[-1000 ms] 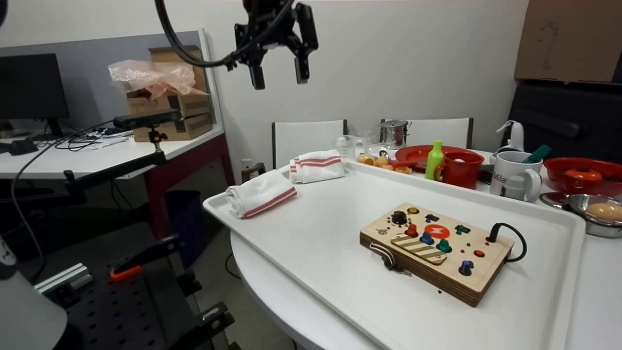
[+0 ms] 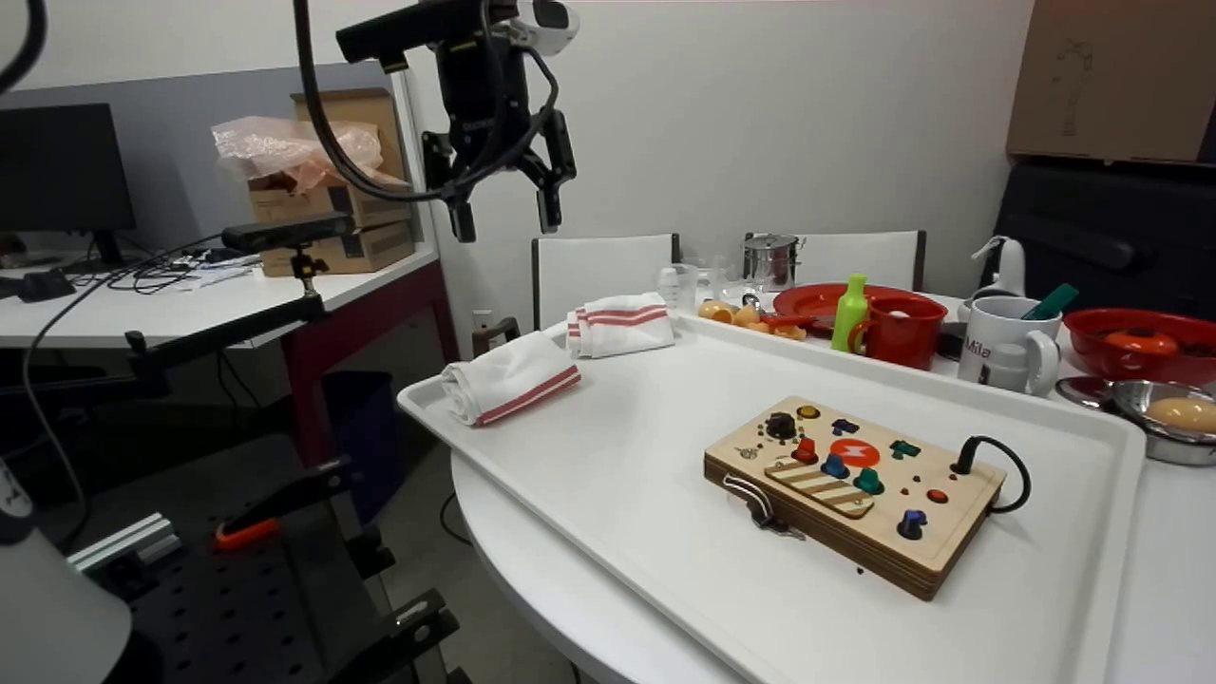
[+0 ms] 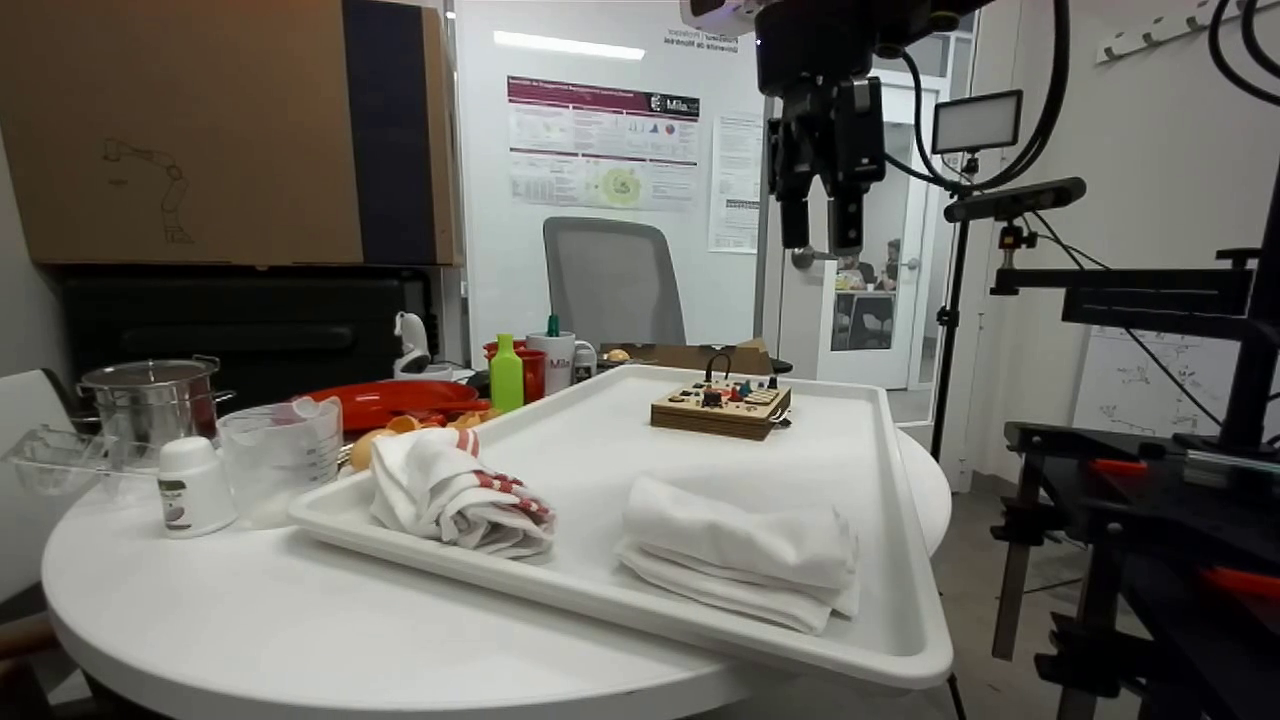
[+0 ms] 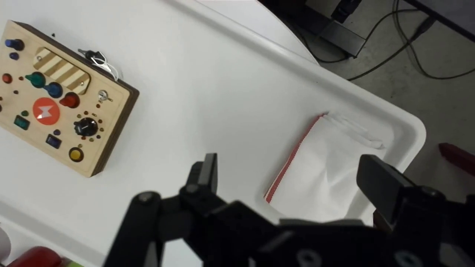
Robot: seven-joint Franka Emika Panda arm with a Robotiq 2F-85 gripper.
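Note:
High above the tray's left end my gripper [image 2: 506, 220] hangs open, with empty air between its fingertips. Below it, a folded white towel with a red stripe [image 2: 510, 380] lies in the tray's near left corner; in the wrist view this towel [image 4: 320, 171] appears between the open fingers, well beneath them. A second red-striped towel [image 2: 621, 325] is folded beside it at the tray's far left corner. On the right half of the tray rests a wooden board with knobs and switches [image 2: 855, 484], a short black cable looped at its right end.
The white tray [image 2: 638, 490] is bare between towels and board. Behind its far rim stand a green bottle [image 2: 849, 310], a red mug [image 2: 901, 331], a white mug [image 2: 1009, 342] and a metal pot [image 2: 771, 260]. A clear measuring cup [image 3: 282, 446] stands left of the tray.
My gripper has come lower and shifted left in exterior view 1, staying open. The towels and the board lie where they were.

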